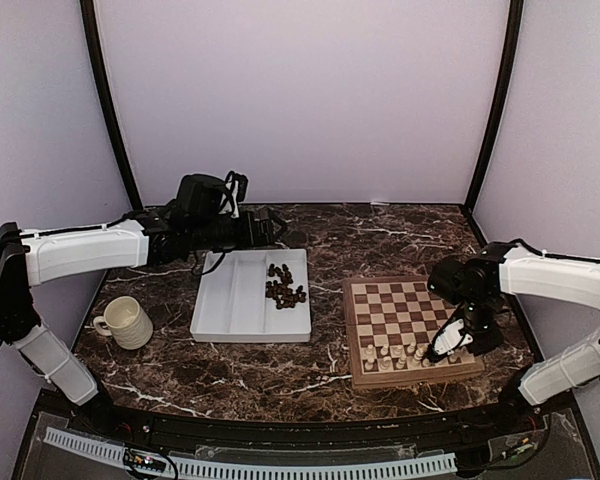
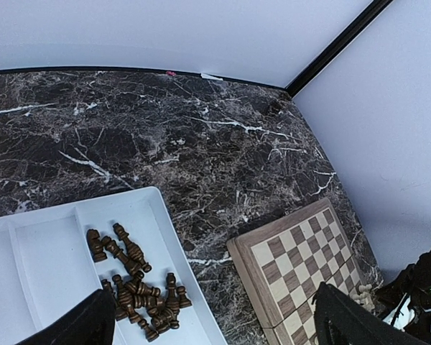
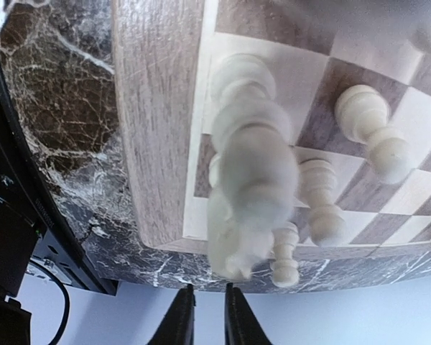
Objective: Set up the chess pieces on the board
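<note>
The wooden chessboard point(image 1: 390, 310) lies on the right of the marble table, several white pieces point(image 1: 384, 360) standing along its near rows. My right gripper point(image 1: 450, 340) is low over the board's near right part; in the right wrist view white pieces point(image 3: 255, 172) are close below it, and whether it holds one is unclear. Dark brown pieces point(image 2: 129, 251) lie heaped in the right compartment of the white tray point(image 1: 230, 330). My left gripper point(image 1: 260, 228) hangs open above the tray's back, nothing between its fingers.
A cream mug point(image 1: 130, 323) stands at the left front. Bare table lies between tray and board and behind the board. Side walls and a back wall enclose the table.
</note>
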